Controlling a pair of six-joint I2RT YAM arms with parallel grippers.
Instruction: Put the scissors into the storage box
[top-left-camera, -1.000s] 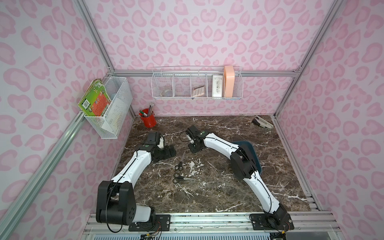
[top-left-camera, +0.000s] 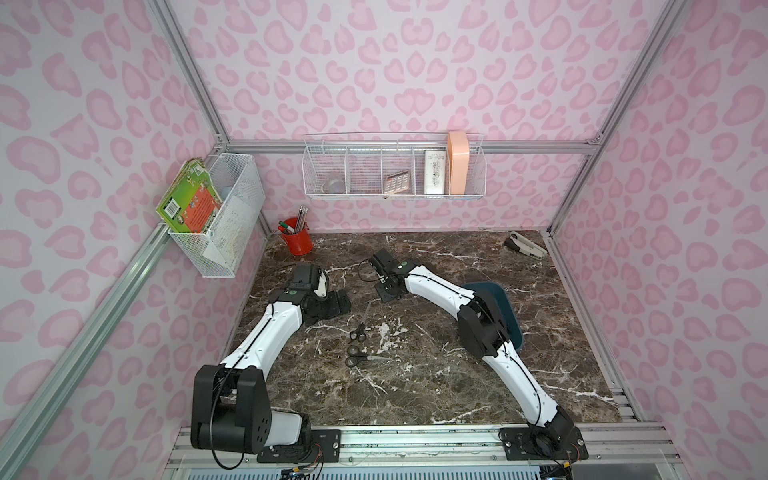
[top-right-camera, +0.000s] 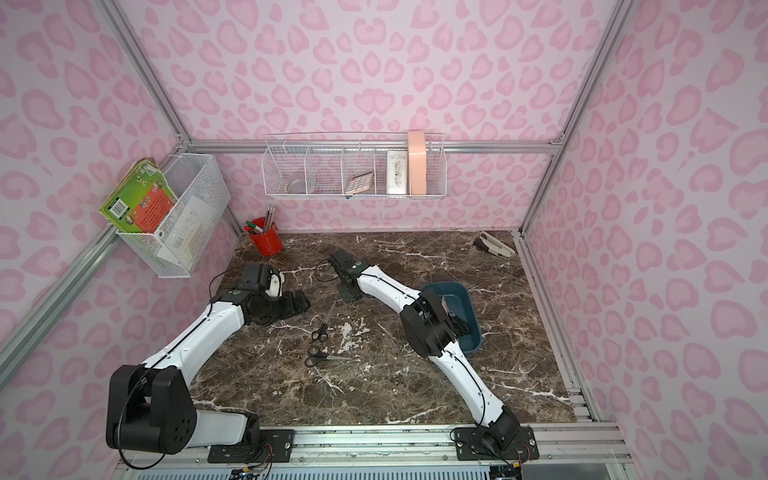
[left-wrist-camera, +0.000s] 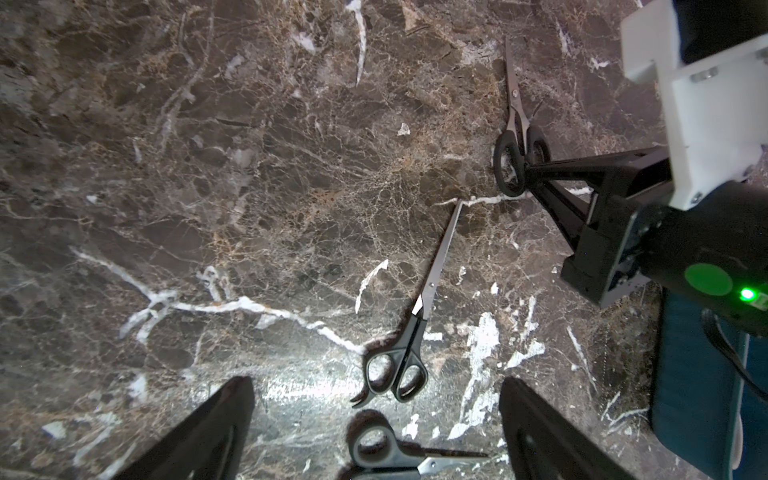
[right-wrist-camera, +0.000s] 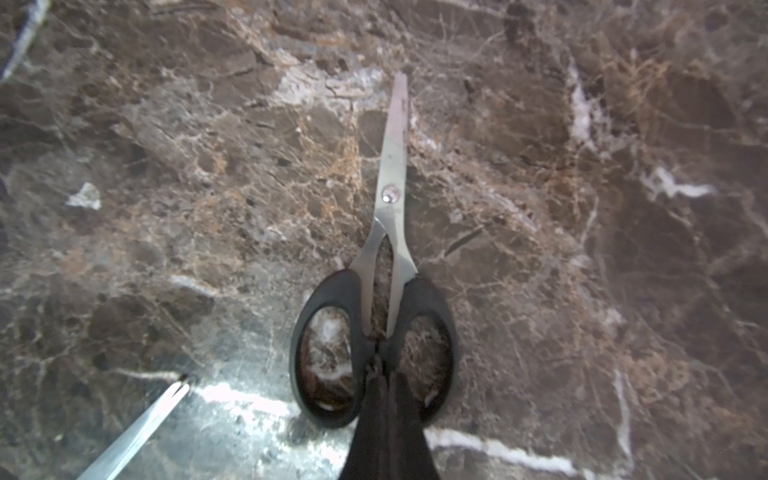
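Note:
Black-handled scissors (right-wrist-camera: 391, 176) lie under my right gripper, which is shut with its tips at the inner edges of the handle loops; whether it grips them cannot be told. A second pair of scissors (left-wrist-camera: 434, 272) lies nearer the middle, and a third (left-wrist-camera: 373, 448) below that, both on the table. My left gripper hovers over the left side, fingers wide apart with nothing held. The blue storage box (top-left-camera: 504, 304) sits at the right, partly hidden by the right arm.
A red pen cup (top-left-camera: 296, 240) stands at the back left, a stapler (top-left-camera: 525, 244) at the back right. Wire baskets (top-left-camera: 364, 168) hang on the walls. The front of the marble table (top-left-camera: 424, 392) is clear.
My right arm has shifted slightly to the left since about a second ago. The left arm and the scissors in the middle look unchanged.

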